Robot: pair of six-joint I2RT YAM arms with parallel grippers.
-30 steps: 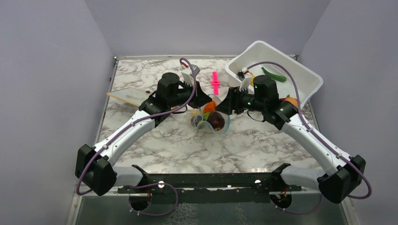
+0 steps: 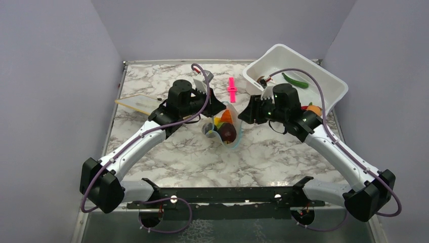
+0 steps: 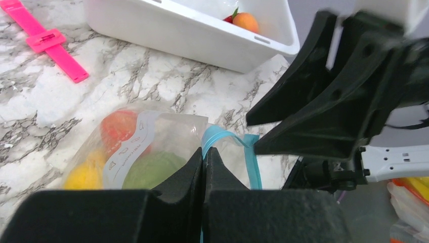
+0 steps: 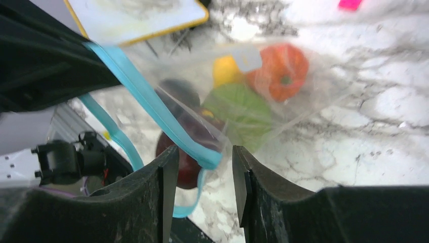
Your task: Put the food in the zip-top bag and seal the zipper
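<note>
The clear zip top bag [image 2: 228, 110] stands with its blue-edged mouth open toward the front. A dark round food item [image 2: 227, 132], an orange-red one [image 4: 278, 71], a green one [image 4: 238, 109] and a yellow one [image 4: 224, 71] lie inside. My left gripper is shut on the bag's blue zip rim, a thin strip showing between its fingertips. Opposite it, my right gripper is open at the right of the mouth. The blue rim [image 4: 202, 154] appears in the gap between its fingers, not gripped.
A white bin [image 2: 278, 58] with a green vegetable [image 2: 295, 80] and an orange fruit [image 3: 246, 22] stands at the back right. A pink strap [image 2: 231, 90] lies behind the bag, and a yellow-edged flat panel [image 2: 137, 103] lies left. The front tabletop is clear.
My right gripper has drawn back rightward from the bag. The bag's mouth has shifted a little left. My left gripper has hardly moved.
</note>
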